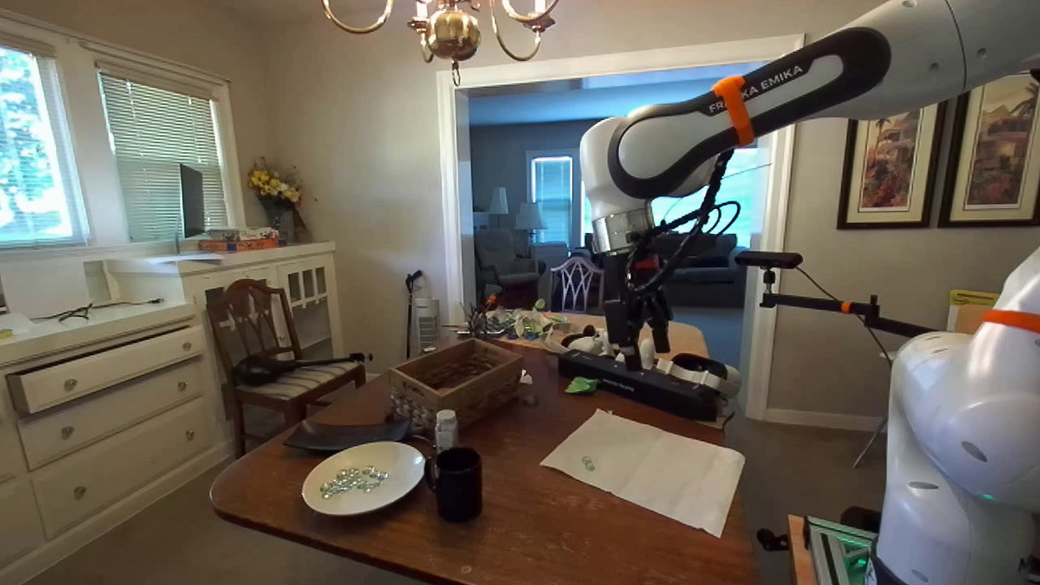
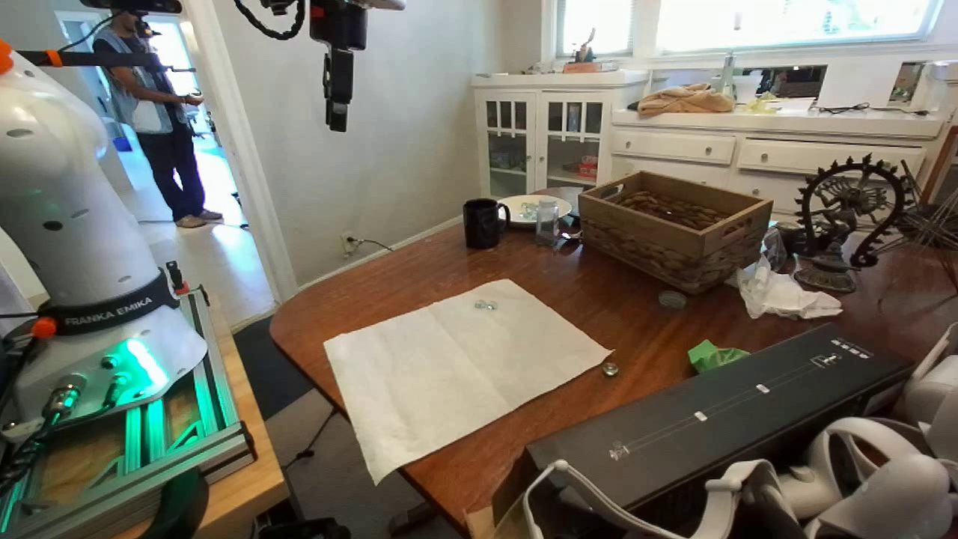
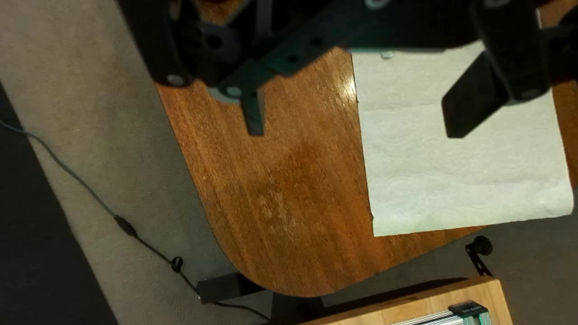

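My gripper is open, its two dark fingers wide apart, with table, cloth, carpeted floor and a cable visible beyond them in the wrist view. In exterior view 1 the gripper [image 1: 643, 359] hangs in the air above the table. A white cloth or paper sheet [image 2: 449, 368] lies flat near the table edge. On it rest a few clear glass pebbles [image 2: 486, 305]. A white plate [image 1: 380, 502] holds several similar pebbles [image 1: 353, 479]. Beside the plate stand a black mug [image 1: 456, 486] and a small clear bottle [image 1: 446, 429].
A woven wooden basket [image 2: 676, 233] stands further along the table. A long black box [image 2: 709, 422] and white headset gear [image 2: 885, 476] occupy one side. Green crumpled material [image 2: 716, 355] and a glass piece [image 2: 611, 369] lie near the sheet. The front of the table holds the plate, the mug and the white sheet.
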